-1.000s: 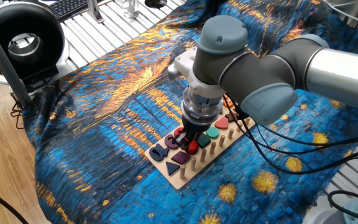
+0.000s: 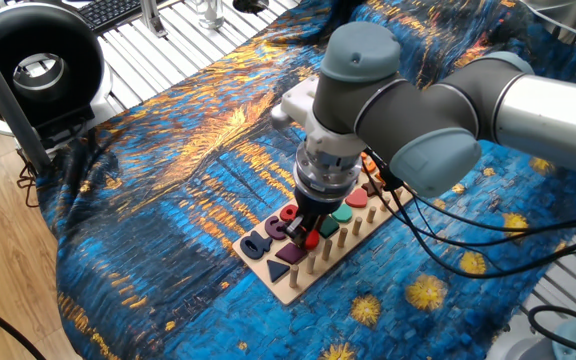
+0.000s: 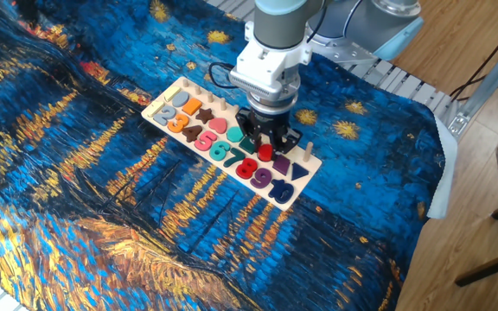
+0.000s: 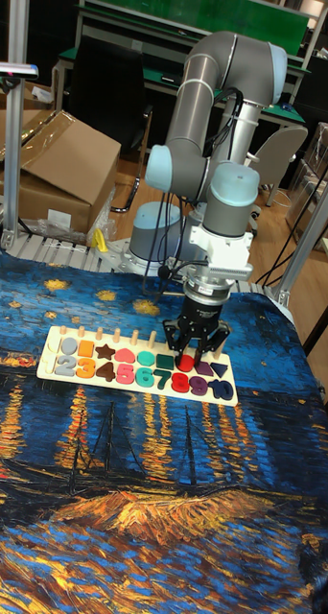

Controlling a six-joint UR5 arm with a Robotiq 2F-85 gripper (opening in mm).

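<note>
A long wooden puzzle board (image 3: 156, 110) lies on the cloth, filled with coloured number pieces and a row of shape pieces. Low over its shape row is my gripper (image 4: 193, 353), pointing down near the end with the 8, 9 and 10. The red round piece (image 3: 265, 152) shows right by the fingertips, partly covered by them in exterior view 1. Beside it are the purple square (image 2: 291, 253) and the dark blue triangle (image 2: 278, 270). The dark fingers hide the contact, so whether they grip the red piece is unclear.
Upright wooden pegs (image 2: 311, 262) line one long edge of the board, close to the gripper. Dark cables (image 2: 468, 240) hang from the arm. The patterned cloth (image 4: 145, 511) around the board is clear.
The wrist has risen very slightly over the board in exterior view 1. The puzzle pieces in sight appear in the same places.
</note>
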